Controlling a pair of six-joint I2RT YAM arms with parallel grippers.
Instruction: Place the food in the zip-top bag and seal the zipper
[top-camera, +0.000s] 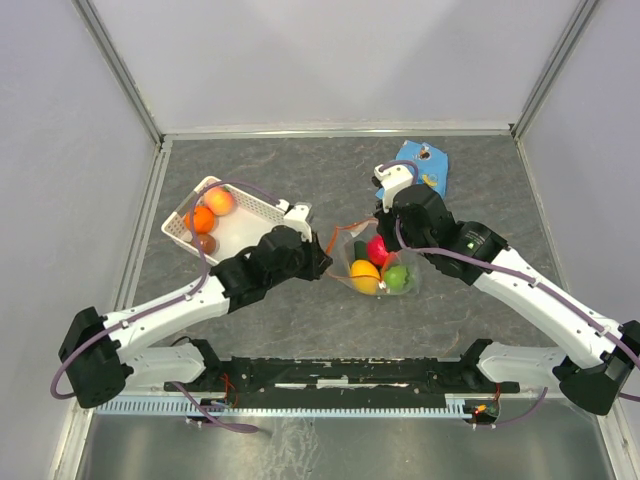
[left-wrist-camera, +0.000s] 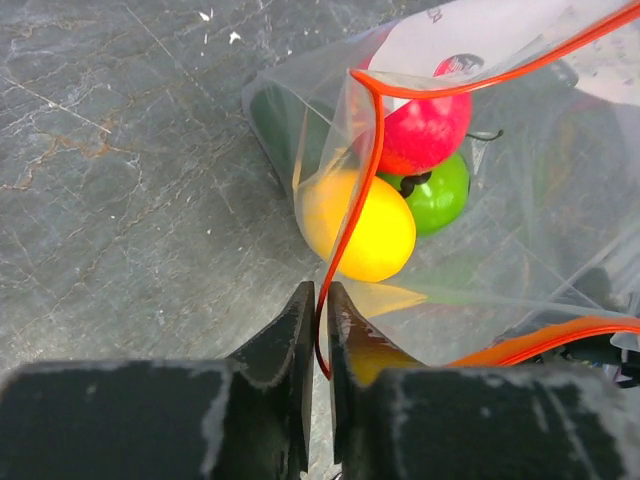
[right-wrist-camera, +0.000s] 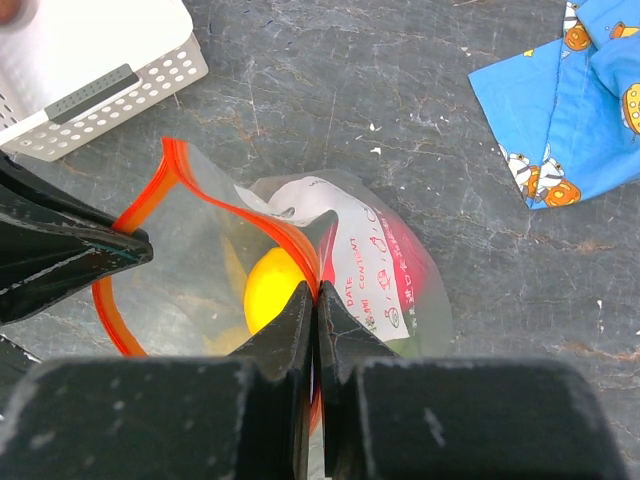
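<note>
The clear zip top bag (top-camera: 345, 272) with an orange rim lies right of centre, its mouth toward the left. Inside are a yellow fruit (left-wrist-camera: 358, 225), a red-pink fruit (left-wrist-camera: 428, 130), a green one (left-wrist-camera: 440, 195) and a dark green one (top-camera: 361, 250). My left gripper has its fingers close together at the bag mouth, the orange rim running through a narrow gap between them; whether they grip it is unclear. On the bag's far side, my right gripper is shut on the orange rim, which shows above and below its fingertips.
At the left a white basket (top-camera: 258, 207) holds a peach (top-camera: 219, 201), an orange (top-camera: 200, 220) and a brown round item (top-camera: 206, 243). A blue printed cloth (top-camera: 432, 166) lies at the back right, behind the right arm. The grey table in front of the bag is clear.
</note>
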